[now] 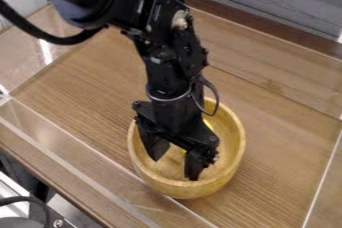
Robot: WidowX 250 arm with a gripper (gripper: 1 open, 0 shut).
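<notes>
A yellow bowl (pixel 227 152) rests on the wooden table near the front centre. My black gripper (pixel 177 155) reaches down inside it from above, its two fingers spread apart, one toward the left side, one toward the right near the bowl floor. A small yellow patch shows between the fingers; whether it is a separate object or the bowl's inside I cannot tell, as the gripper hides much of it.
The bare wooden tabletop (pixel 281 102) is free around the bowl, left, right and behind. A grey wall stands at the back. The table's front left edge runs close below the bowl, with cables beyond it.
</notes>
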